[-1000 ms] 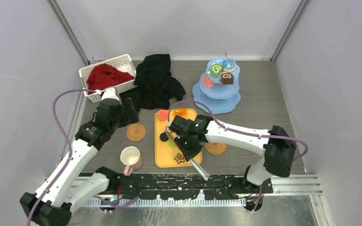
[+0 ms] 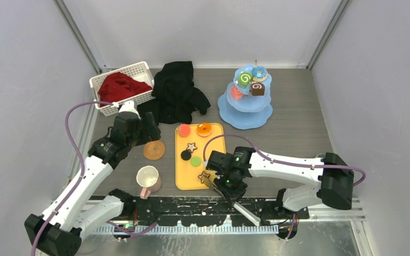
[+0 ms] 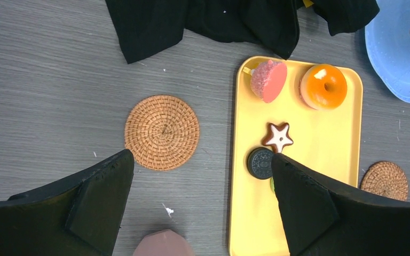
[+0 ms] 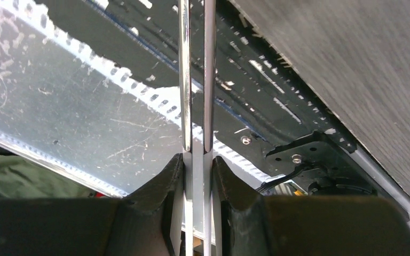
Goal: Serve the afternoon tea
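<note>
Metal tongs (image 4: 209, 80) are clamped in my shut right gripper. From the top view, their white handle (image 2: 249, 214) sticks out over the front edge, and the golden tip (image 2: 209, 183) is over or beside the front star cookie (image 2: 203, 176) on the yellow tray (image 2: 186, 181); contact cannot be judged. The tray also holds a pink cake (image 3: 269, 81), an orange donut (image 3: 324, 87), another star cookie (image 3: 277, 137), a black cookie (image 3: 259, 163) and a green piece (image 2: 196, 160). My open, empty left gripper hangs left of the tray, above the woven coaster (image 3: 162, 133).
A blue tiered stand (image 2: 248, 118) with several cakes stands at the back right. Black cloth (image 2: 179, 96) lies behind the tray, beside a white basket (image 2: 139, 72) with red cloth (image 2: 120, 88). A pink mug (image 2: 149, 181) sits front left. Another coaster (image 3: 385, 180) is right of the tray.
My right gripper has carried the tongs towards the front and slightly right. Their tip has gone from the tray's middle to its front right. The left arm has barely shifted.
</note>
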